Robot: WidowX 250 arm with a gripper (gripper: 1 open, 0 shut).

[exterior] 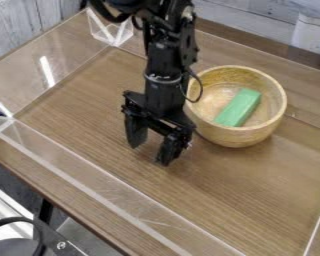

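Observation:
My black gripper [153, 140] hangs low over the wooden table [96, 180], left of a round tan bowl. It looks open, its dark fingers spread near the surface; I make out no object between them. A green block [239, 108] lies inside the bowl [262, 130], whose left side is partly behind my arm.
A white object [310, 35] stands at the back right. A clear plastic piece [111, 28] is at the back left. The table's front and left are clear. Cables lie beyond its lower left edge.

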